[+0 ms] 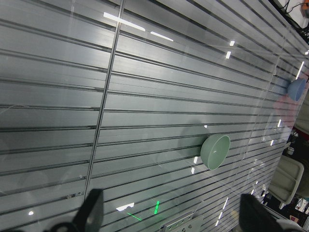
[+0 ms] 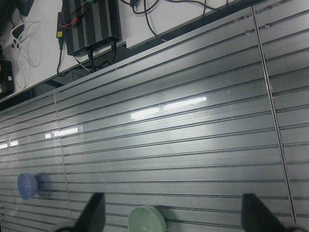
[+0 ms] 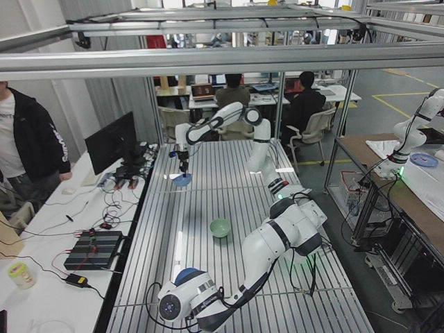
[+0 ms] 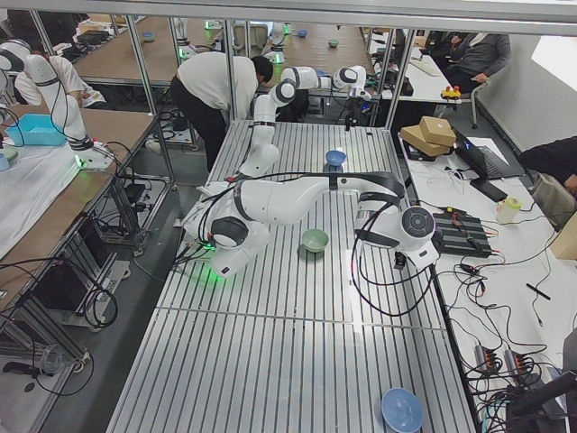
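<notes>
A green bowl (image 3: 220,227) (image 4: 315,240) (image 1: 215,151) (image 2: 146,220) sits mid-table. One blue bowl (image 3: 182,180) (image 4: 334,158) (image 1: 296,89) is at the far end, with my right gripper (image 3: 183,166) above it in the left camera view, open and empty. Another blue bowl (image 4: 401,409) (image 2: 27,185) is at the near end, partly hidden behind my left arm in the left camera view. My left gripper is raised, open, nothing between its fingers.
A white side table (image 3: 48,305) with monitor, power boxes and cables runs along the slatted table (image 4: 270,379). Aluminium frame bars stand around and overhead. Much of the slatted surface between the bowls is clear.
</notes>
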